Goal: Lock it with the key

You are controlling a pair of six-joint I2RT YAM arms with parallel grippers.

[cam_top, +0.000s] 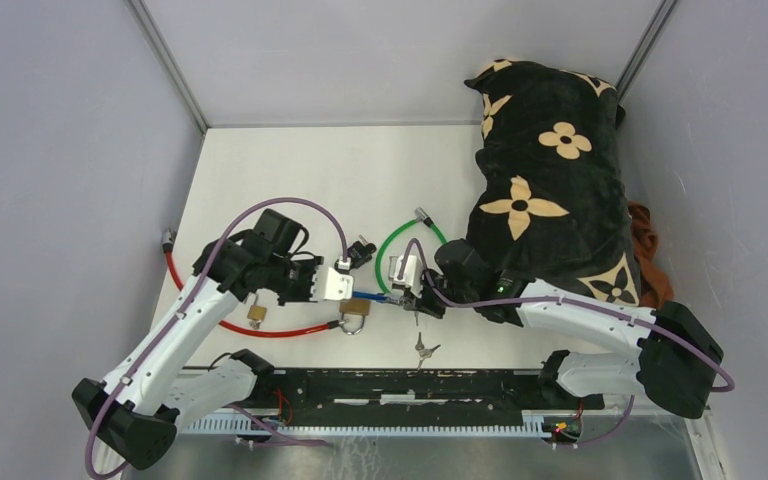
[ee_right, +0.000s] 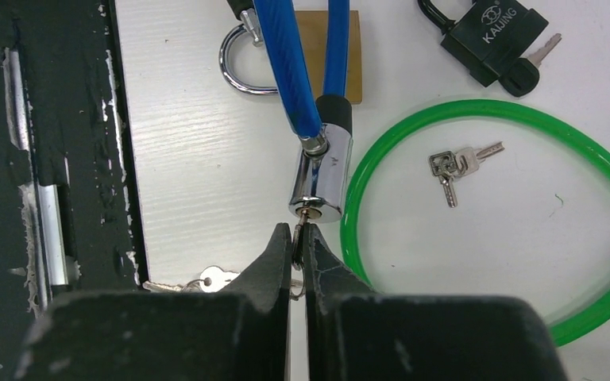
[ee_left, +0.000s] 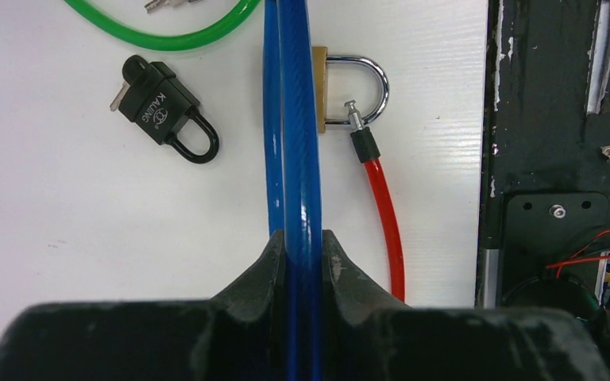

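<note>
My left gripper is shut on the blue cable (ee_left: 300, 159) of a bike lock, which runs across toward my right gripper in the top view. In the right wrist view the lock's chrome cylinder (ee_right: 323, 178) hangs with both cable ends at it, and a key (ee_right: 300, 234) is in its lower end. The fingertips of my right gripper close around that key, fingers nearly together. A loose ring of keys (ee_right: 216, 278) lies on the table below, partly behind the right gripper.
A brass padlock (ee_right: 345, 55), black padlock (ee_left: 155, 103), green cable lock (ee_right: 492, 109), red cable (ee_left: 385, 222) and small keys (ee_right: 465, 163) lie on the white table. A dark pillow (cam_top: 550, 180) fills the right side; the black front edge is close.
</note>
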